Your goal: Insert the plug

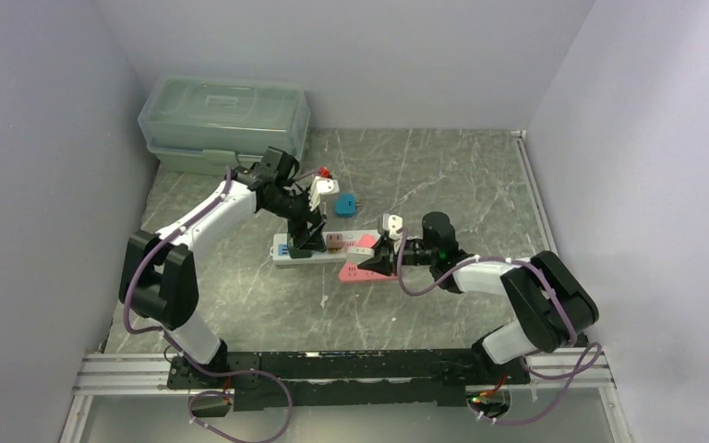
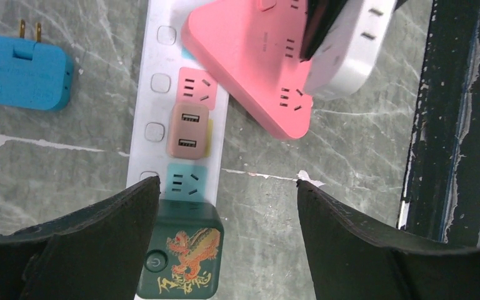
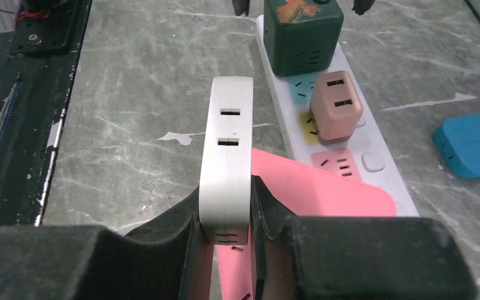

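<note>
My right gripper (image 1: 380, 258) is shut on a white plug (image 3: 226, 169), held above the pink board (image 3: 322, 190). My left gripper stands open above the white power strip (image 2: 162, 59), near the dark green plug (image 2: 184, 256) seated at one end. A small pink-beige plug (image 2: 189, 130) sits in the strip, between a pink socket (image 2: 197, 87) and a cyan socket (image 2: 185, 181). A blue plug (image 2: 22, 72) lies loose on the table beside the strip, prongs out.
A translucent green box (image 1: 222, 125) stands at the back left. The marble table (image 1: 452, 175) is clear at the back right and in front. Grey walls enclose both sides and the back.
</note>
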